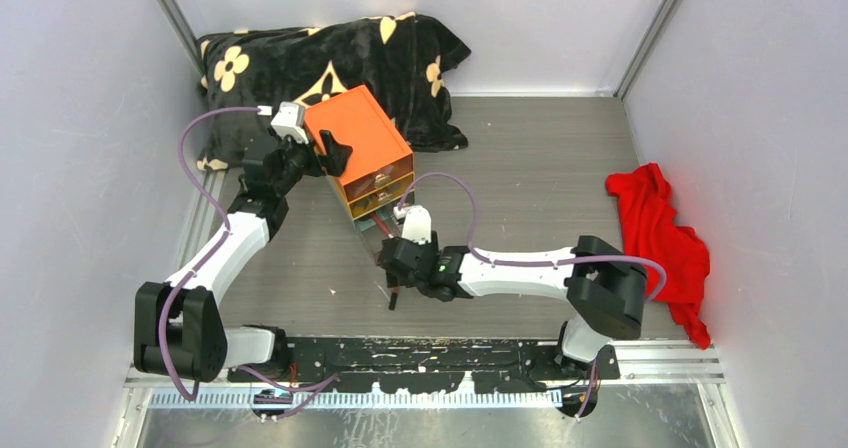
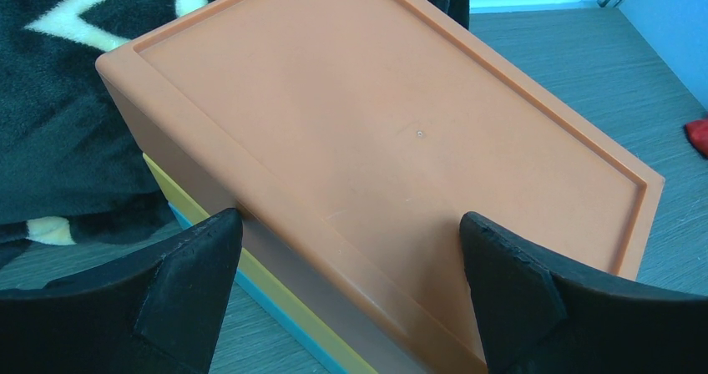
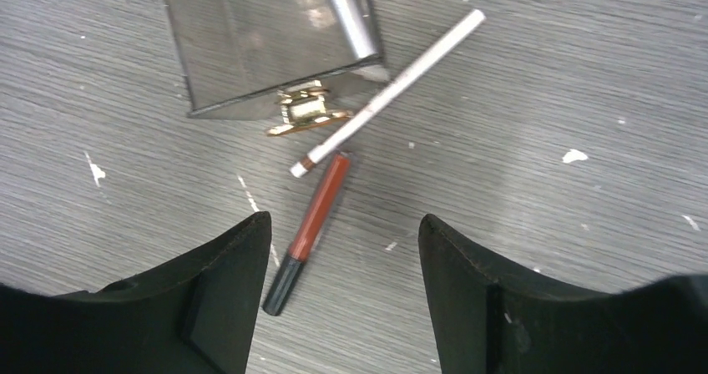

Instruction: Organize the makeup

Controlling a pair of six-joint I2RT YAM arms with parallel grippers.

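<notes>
My left gripper is at the top edge of the orange drawer box point(image 2: 392, 123), one finger on its top and one over the side; whether it grips is unclear. The clear bottom drawer point(image 3: 255, 32) is pulled out, holding a red-and-white stick point(image 3: 351, 19). A white pencil-like stick point(image 3: 401, 82) and a red-brown pencil with black end point(image 3: 317, 211) lie on the floor beside the drawer's gold handle point(image 3: 305, 107). My right gripper hangs over them, fingers apart, nothing between them but the pencil seen below.
A dark patterned blanket point(image 1: 260, 78) lies behind the box. A red cloth point(image 1: 655, 228) lies at the right. The floor right of the box is clear.
</notes>
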